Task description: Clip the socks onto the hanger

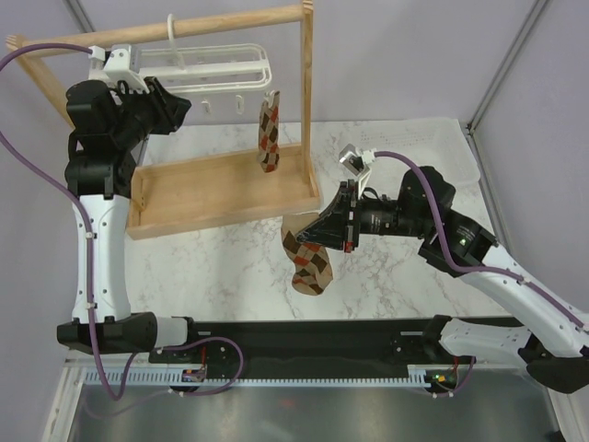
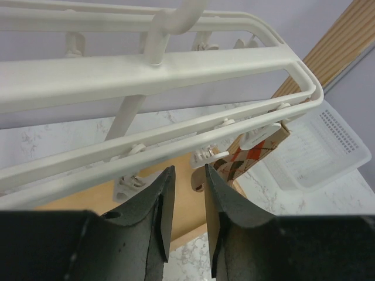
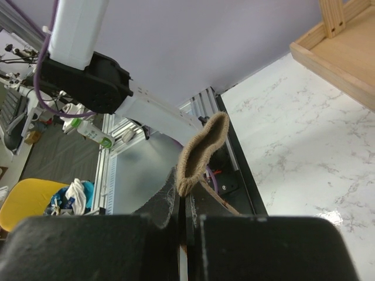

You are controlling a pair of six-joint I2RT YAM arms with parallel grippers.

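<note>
A white clip hanger [image 1: 212,83] hangs from the wooden rack; in the left wrist view its clips [image 2: 205,155] sit under the rails. One argyle sock [image 1: 269,138] hangs from the hanger's right end. My left gripper [image 1: 170,110] is beside the hanger's left part, part open with nothing visible between its fingers. My right gripper [image 1: 327,230] is shut on a second argyle sock [image 1: 308,267], held low over the front of the table; in the right wrist view the sock's brown cuff [image 3: 202,149] stands up from the fingertips.
The rack's wooden base tray [image 1: 212,216] lies beneath the hanger. A white plastic basket [image 1: 442,157] stands at the back right. The marble table is clear around the right gripper.
</note>
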